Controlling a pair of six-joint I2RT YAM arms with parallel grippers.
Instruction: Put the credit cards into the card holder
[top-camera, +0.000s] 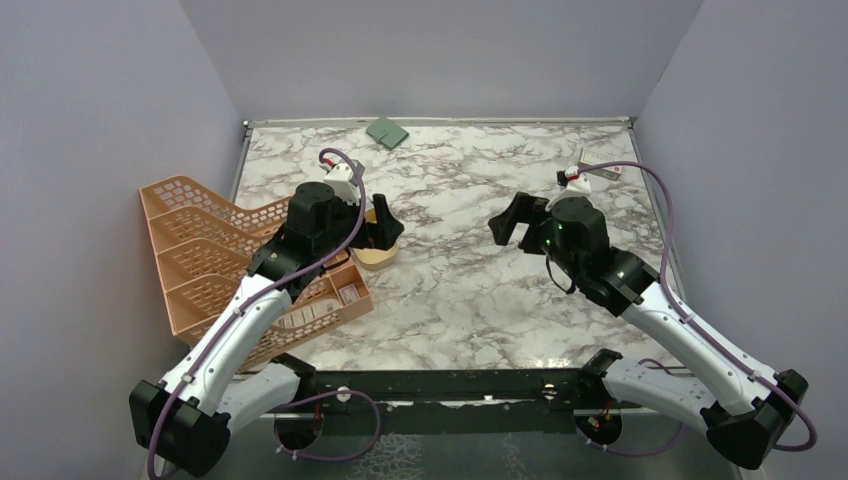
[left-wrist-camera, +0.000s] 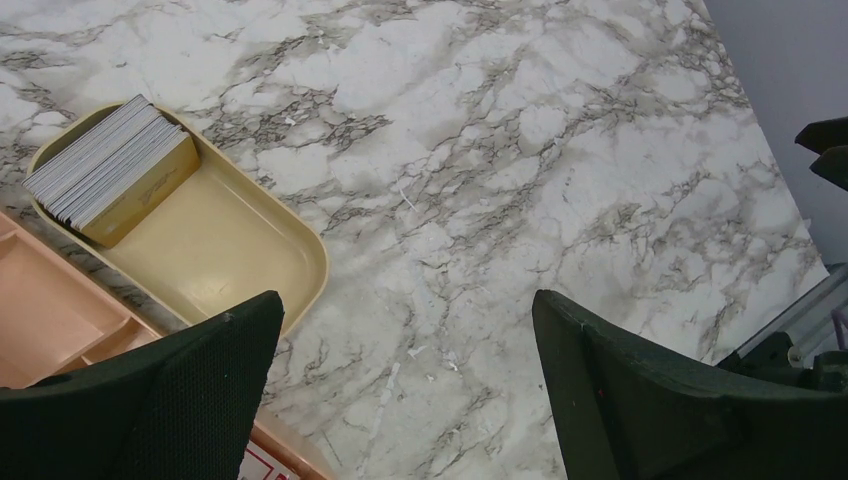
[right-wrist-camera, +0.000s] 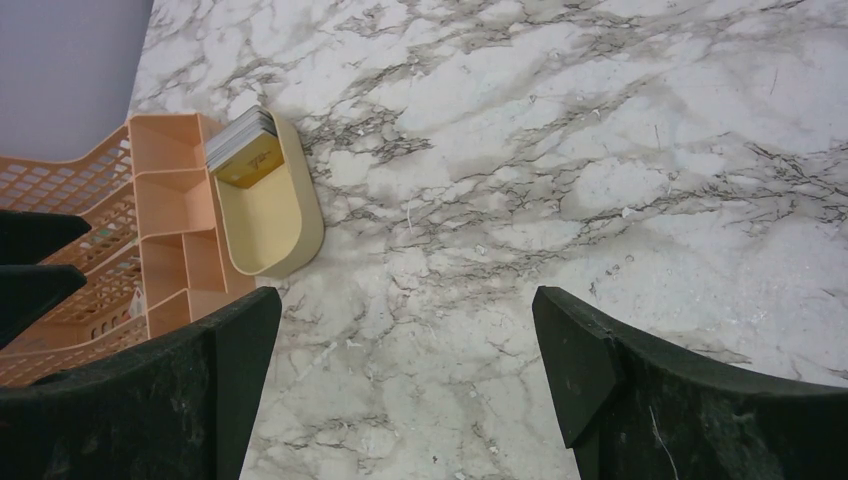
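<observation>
A cream open holder (left-wrist-camera: 250, 240) stands on the marble table right of the tan organizer, with a stack of thin grey-edged cards (left-wrist-camera: 105, 165) upright in its back end; the top view shows it mostly hidden under my left arm. My left gripper hangs open above the holder's front right, nothing between its fingers. My right gripper is open and empty over the right half of the table, facing left toward the holder.
The tan slotted organizer (top-camera: 185, 260) fills the left side, with pale items in some compartments. A green flat object (top-camera: 387, 131) lies at the back, a small item (top-camera: 605, 170) at the back right. The table's centre is clear.
</observation>
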